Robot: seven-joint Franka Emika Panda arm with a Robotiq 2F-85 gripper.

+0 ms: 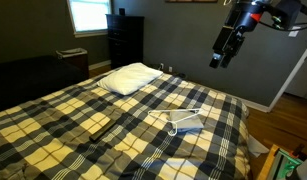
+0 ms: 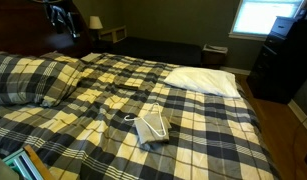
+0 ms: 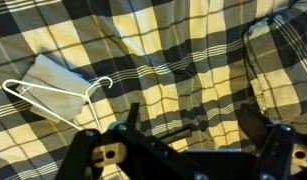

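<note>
A white hanger lies over a folded grey cloth on the plaid bedspread, left of my fingers in the wrist view. In exterior view 1 the hanger and cloth are near the middle of the bed. Exterior view 2 shows the cloth with the hanger across it. High above the bed is my gripper, clear of both. Its two fingers stand wide apart in the wrist view, open, with bedspread and a dark, thin object visible between and beyond them.
A white pillow lies at the bed's far side. A dark, thin object rests on the bedspread. A plaid pillow is at the left in exterior view 2. Much of the bed is clear.
</note>
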